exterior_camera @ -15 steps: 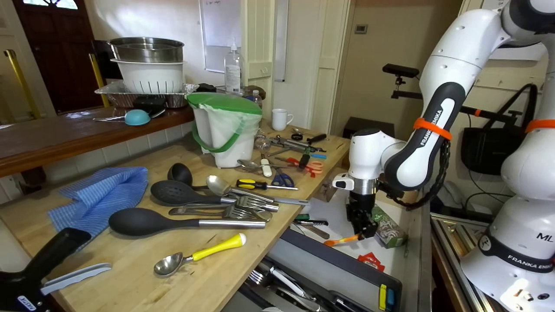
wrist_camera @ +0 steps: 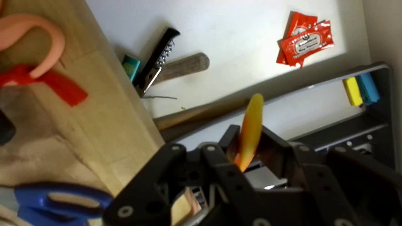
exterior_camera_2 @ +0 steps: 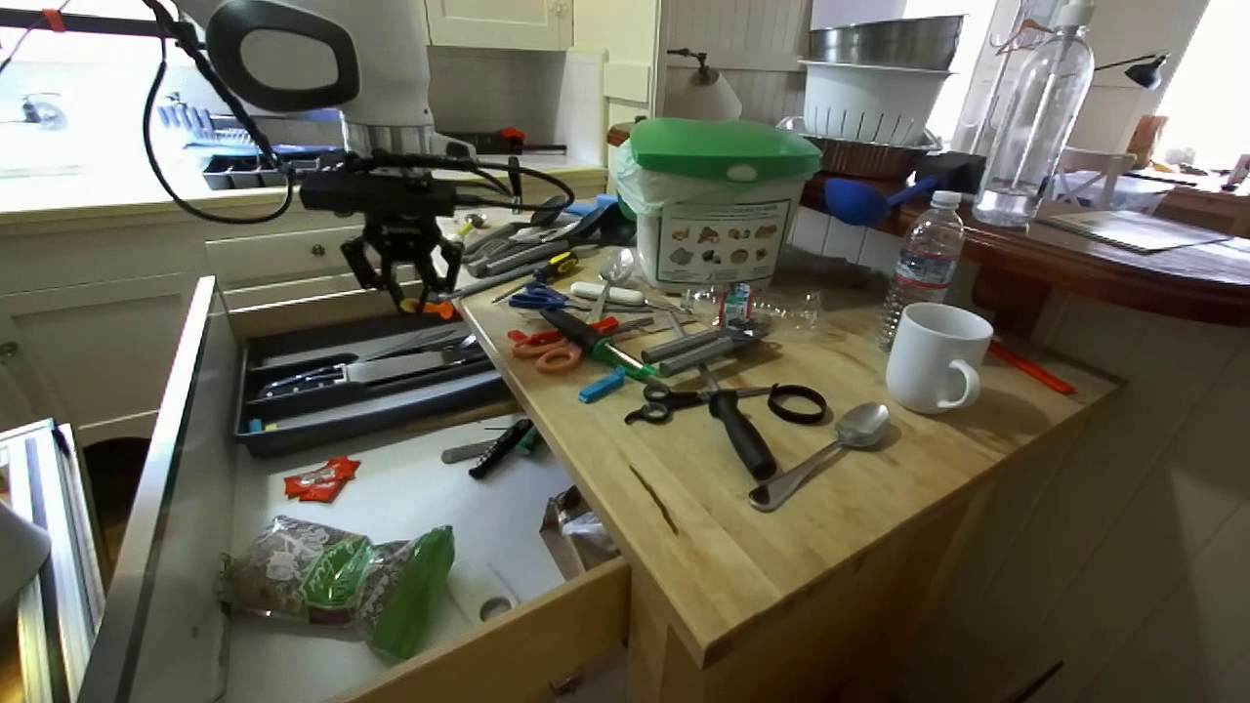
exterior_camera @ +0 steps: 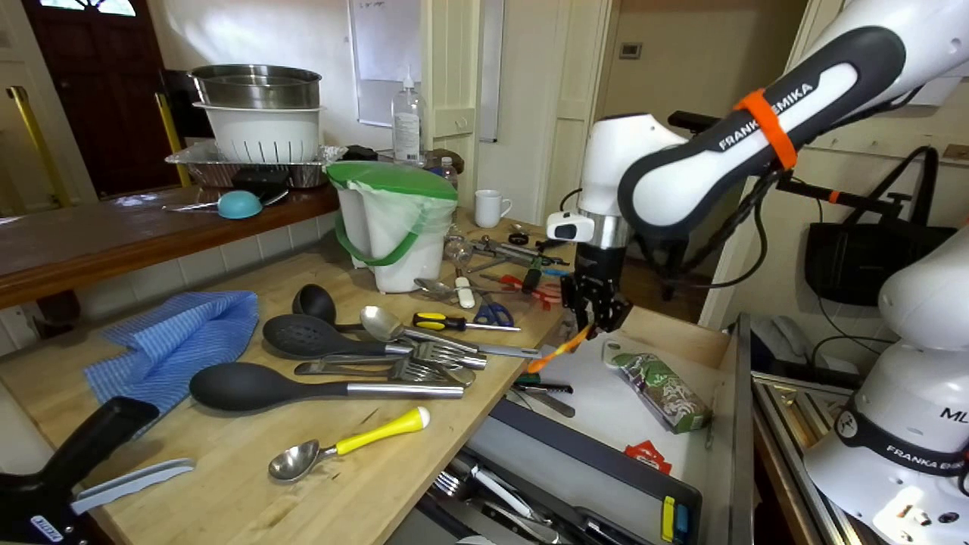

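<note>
My gripper (exterior_camera: 590,318) is shut on a slim orange-yellow utensil (exterior_camera: 560,350), which slants down and to the left from the fingers in exterior view 1. In the wrist view the utensil's rounded yellow end (wrist_camera: 251,126) sticks up between the black fingertips; its other end is hidden behind the fingers. Exterior view 2 shows only a bit of its orange part (exterior_camera_2: 438,310) below the gripper (exterior_camera_2: 410,307). The gripper hangs in the air over the open drawer (exterior_camera_2: 375,439), close to the edge of the wooden counter (exterior_camera: 436,468).
Scissors, a screwdriver, spoons and a white mug (exterior_camera_2: 937,357) crowd the counter. Inside the drawer are a grey cutlery tray (exterior_camera_2: 340,435), red packets (exterior_camera_2: 318,480), a black-handled corkscrew tool (wrist_camera: 156,56) and a green-brown bag (exterior_camera_2: 340,574). The white drawer floor has bare patches.
My arm has risen from low in the drawer and moved left in exterior view 1, towards the counter edge, carrying the orange utensil with it. More of the bag now shows.
</note>
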